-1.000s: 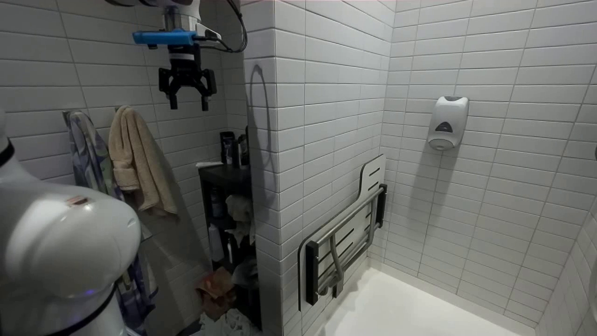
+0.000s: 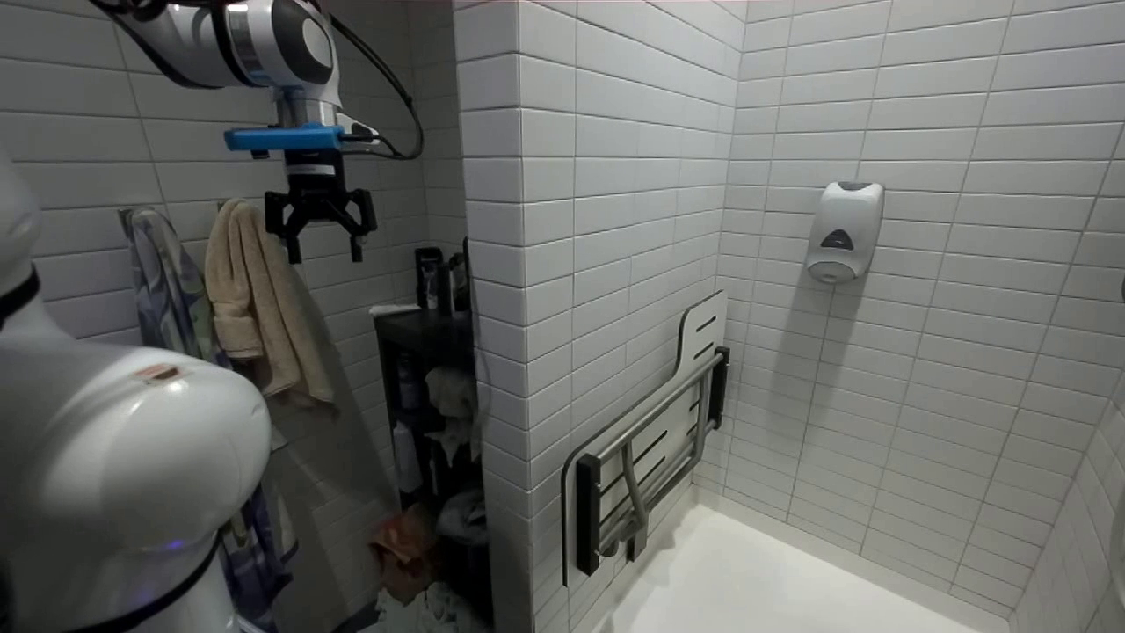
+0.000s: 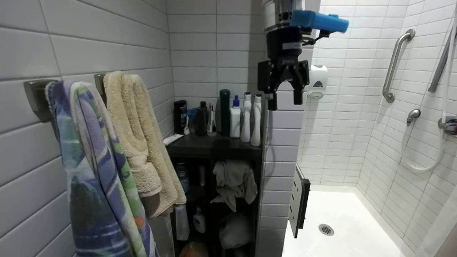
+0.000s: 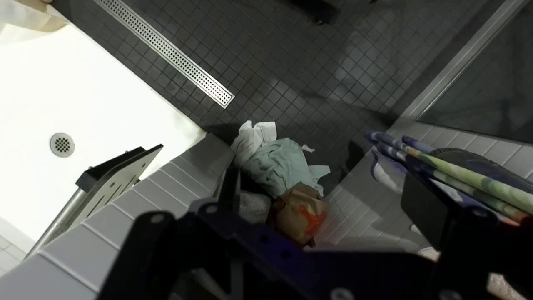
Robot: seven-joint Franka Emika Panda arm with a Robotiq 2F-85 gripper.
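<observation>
My gripper (image 2: 324,253) hangs in the air, pointing down, its fingers apart with nothing between them. In exterior view 2 the gripper (image 3: 285,105) appears in front of the tiled wall corner, at the right of the black shelf (image 3: 205,147). Several bottles stand on the shelf's top, among them a white bottle (image 3: 235,120) with a blue cap and a dark green bottle (image 3: 225,112). A beige towel (image 3: 128,124) and a patterned towel (image 3: 96,162) hang from wall hooks at the left. Looking down, the wrist view has heaped cloths (image 4: 280,165) and a brown paper bag (image 4: 302,212) below.
The tiled partition (image 2: 496,316) stands close to the right of the gripper. Beyond it are a folded shower seat (image 2: 654,443), a soap dispenser (image 2: 845,232) and a grab bar (image 3: 396,64). Dark floor tiles (image 4: 300,65) lie open below.
In exterior view 1 my gripper has come down and shifted somewhat left, staying open. Towels, shelf and seat are where they were.
</observation>
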